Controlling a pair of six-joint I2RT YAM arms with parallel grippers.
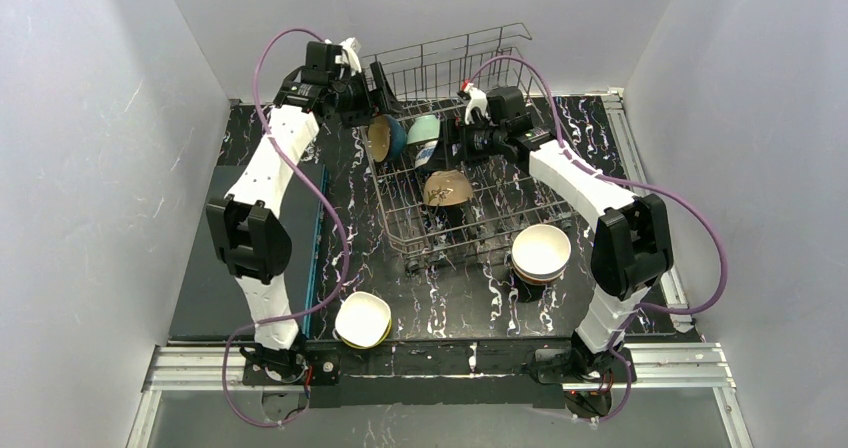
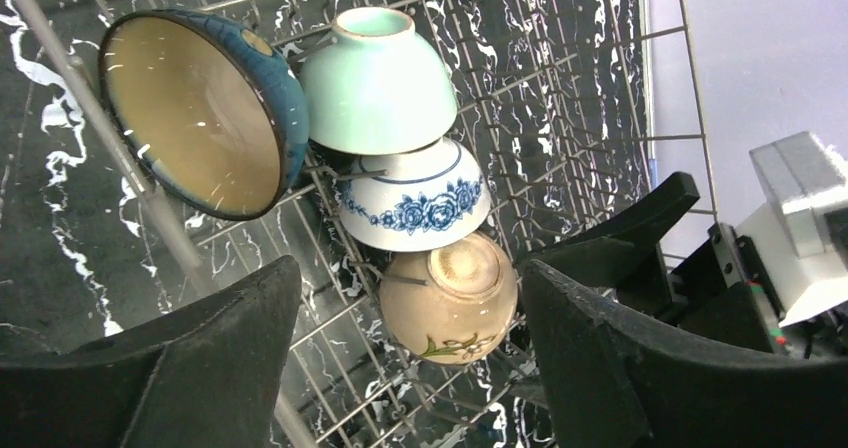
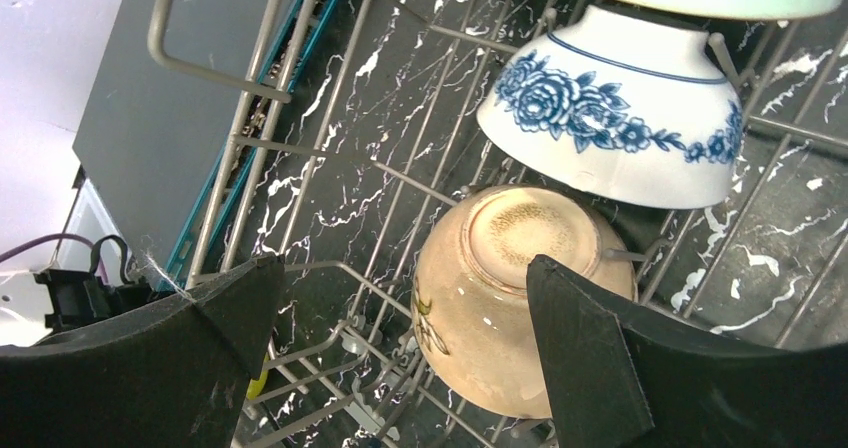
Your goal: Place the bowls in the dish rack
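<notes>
In the dish rack (image 1: 407,241) a blue bowl with a tan inside (image 2: 190,118) leans on its side at the left. Beside it a mint green bowl (image 2: 385,88), a white bowl with blue flowers (image 3: 630,108) and a tan bowl (image 3: 480,318) are tilted in a row, their bases showing. Above the blue bowl, at the rack's back left, my left gripper (image 1: 378,106) has its fingers apart and empty. My right gripper (image 1: 454,144) is open over the row, partly covering the flowered bowl in the top view. Nothing shows held between its fingers.
A stack of cream bowls (image 1: 541,251) stands at the rack's front right corner. Another small stack of pale bowls (image 1: 362,319) is at the front left of the counter. A dark grey board (image 1: 200,268) lies at the left. The rack's right side looks empty.
</notes>
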